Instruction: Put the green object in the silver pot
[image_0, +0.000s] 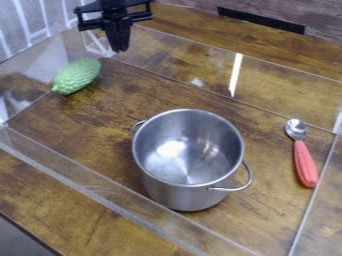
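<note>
The green object (76, 77), a bumpy vegetable toy, lies on the wooden surface at the left of the camera view. Up and to the right of it, my black gripper (119, 46) hangs near the back edge. Its fingers are together, shut with nothing between them, and the toy is clear of them. The silver pot (158, 128) stands upright in the front middle, its open top showing an empty inside.
A spoon (303, 160) with a red handle lies right of the pot. Clear low walls (120, 180) border the area. Bare wood lies between the toy and the pot.
</note>
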